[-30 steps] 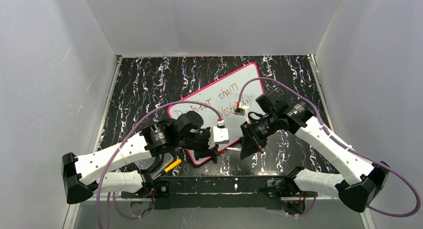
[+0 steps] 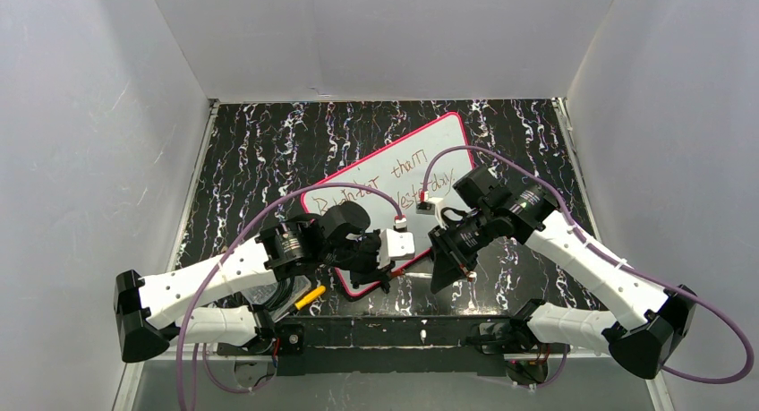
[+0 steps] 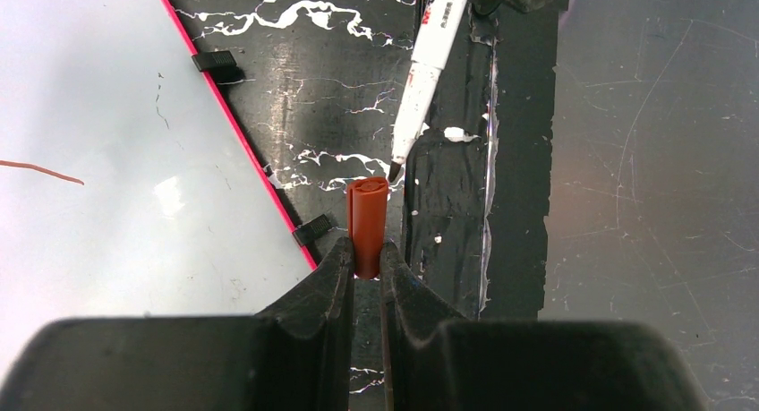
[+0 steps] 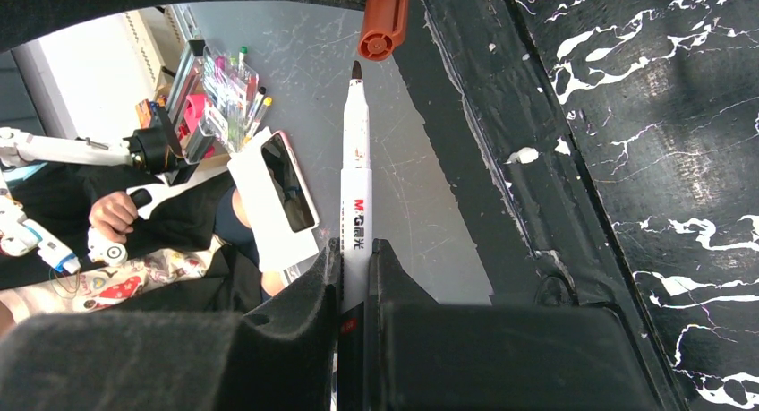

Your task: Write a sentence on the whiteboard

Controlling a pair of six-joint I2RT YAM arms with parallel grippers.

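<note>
My left gripper is shut on an orange-brown marker cap (image 3: 367,216). A white marker (image 4: 356,196) with a dark, uncovered tip is held in my right gripper, shut around its barrel. In the left wrist view the tip sits just beyond the cap's far end. From the right wrist view, the cap's open end (image 4: 377,44) faces the tip, with a small gap between them. The whiteboard (image 2: 403,160), edged in red, lies tilted on the table under both arms. Handwriting on it reads roughly "Brighter than Yesterday"; the left arm partly covers it.
A yellow-handled tool (image 2: 311,297) and a tray (image 2: 261,293) with black cable lie at the front left. Black clips (image 3: 215,61) grip the board's edge. Dark marbled table (image 2: 528,133) is clear behind and right of the board.
Over the last second both grippers have shifted slightly, the right one a little to the left. Both stay close together, and the marker and cap remain held.
</note>
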